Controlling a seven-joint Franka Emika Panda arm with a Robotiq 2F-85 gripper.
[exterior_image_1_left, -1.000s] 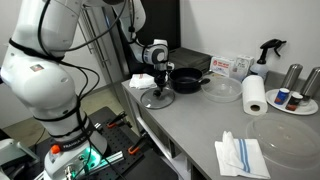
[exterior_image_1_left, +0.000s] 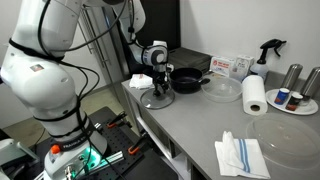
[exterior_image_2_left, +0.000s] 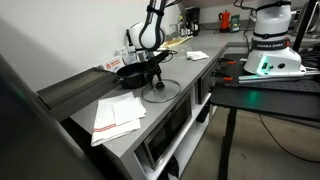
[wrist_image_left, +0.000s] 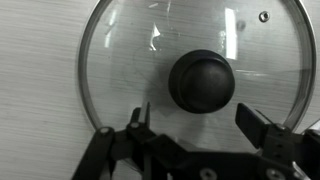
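Note:
A round glass lid (exterior_image_1_left: 157, 100) lies flat near the counter's edge, its rim showing around most of the wrist view. The black knob (wrist_image_left: 202, 80) at its centre appears just beyond the fingertips in the wrist view. My gripper hangs low over the lid with its two fingers apart, one on either side of the knob's line, and a gap is visible to each side. From the second exterior view, the gripper (exterior_image_2_left: 154, 76) is close above the knob; contact cannot be made out.
Beside the lid stands a black pan (exterior_image_1_left: 187, 80), with a clear bowl (exterior_image_1_left: 222, 89) to its right. White cloths (exterior_image_2_left: 118, 115) lie on the other side of the lid. A paper towel roll (exterior_image_1_left: 254, 95) lies on its side farther along the counter, whose middle is clear.

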